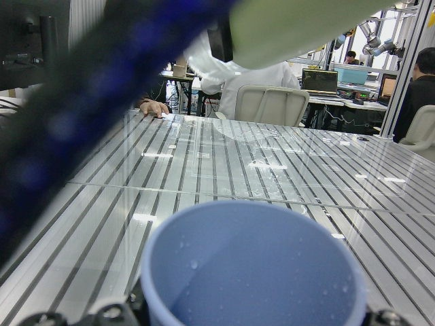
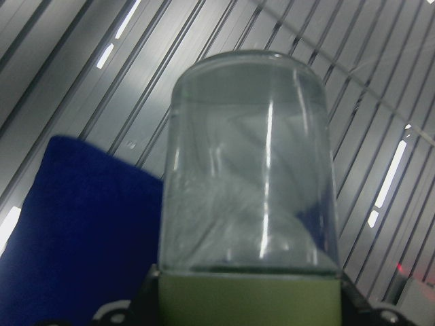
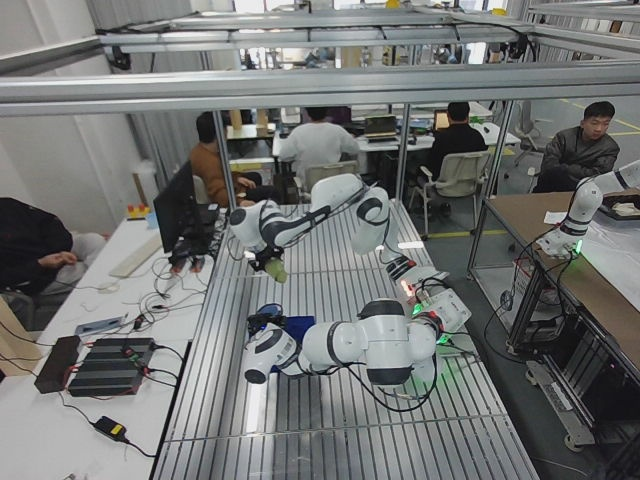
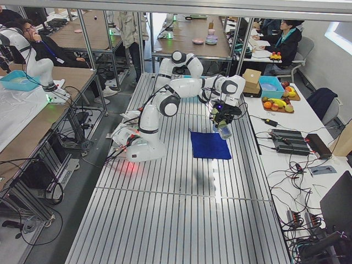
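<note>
My left gripper (image 3: 262, 322) is shut on a light-blue cup (image 1: 251, 265), held upright with its opening showing in the left wrist view. My right gripper (image 3: 266, 262) is shut on a clear container with a green band (image 2: 248, 163), held higher; its green part (image 3: 276, 270) shows in the camera left view. A blue cloth (image 4: 210, 148) lies on the slatted metal table (image 4: 165, 220) below. The fingers are mostly hidden behind the held objects.
Both white arms cross the middle of the table. A side desk (image 3: 40, 430) with black boxes, cables and a monitor borders it, along with fruit boards and a blue bin (image 4: 270, 88). The near table area in the camera right view is clear.
</note>
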